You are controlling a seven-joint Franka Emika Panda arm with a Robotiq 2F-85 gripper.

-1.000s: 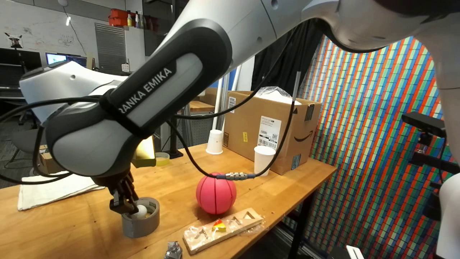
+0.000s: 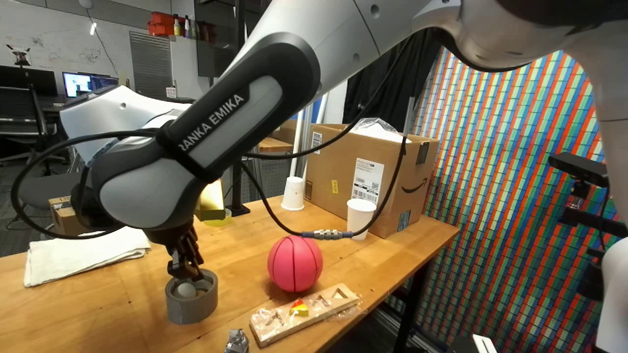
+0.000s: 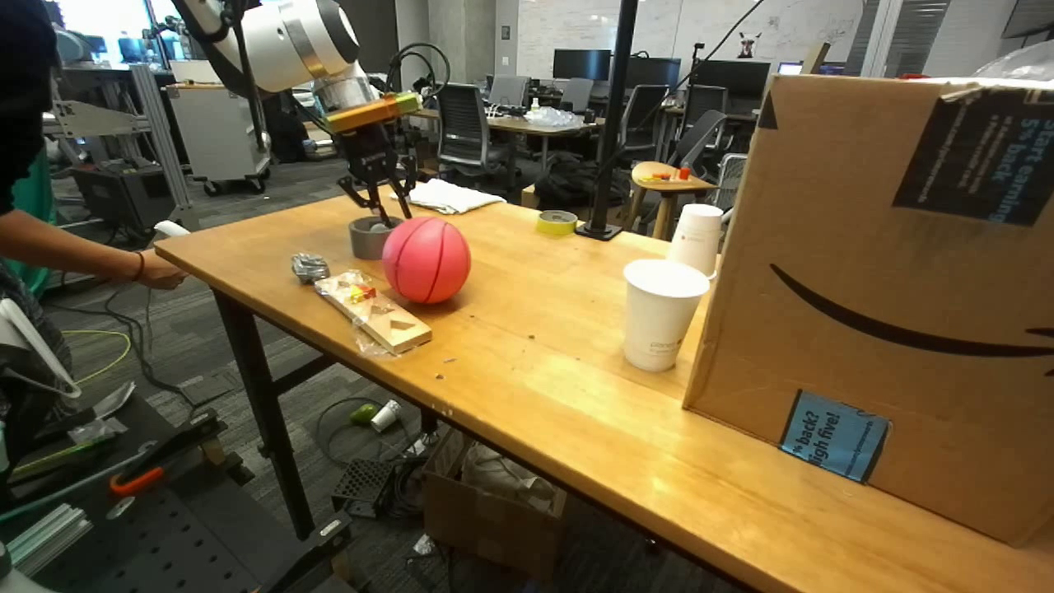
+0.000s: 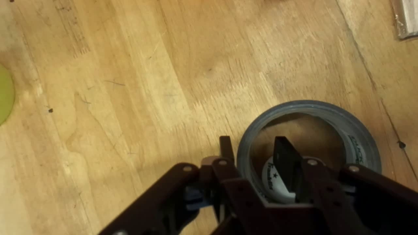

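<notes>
A white ball [image 2: 186, 290] rests inside the grey tape roll [image 2: 192, 310], which lies flat on the table. Just above the roll's rim is my gripper [image 2: 186, 271], pointing down. In the wrist view, one of its fingers [image 4: 226, 148] appears outside the ring and the other over its opening, with part of the tape roll's rim [image 4: 245, 150] seen between them. That inner finger partly covers the ball [image 4: 272, 180]. The fingers stand some way apart, but whether they press on the rim cannot be made out.
A pink ball [image 2: 295, 264] and a wooden shape board [image 2: 274, 331] sit close by, with crumpled foil [image 2: 236, 340] near the front. A white cloth [image 2: 82, 259] lies beyond the roll. White cups [image 3: 659, 316] stand by a large cardboard box [image 3: 889, 296].
The gripper has risen slightly and shifted right in exterior view 1. The white ball now sits a little lower and further left inside the roll, which has stayed in place.
</notes>
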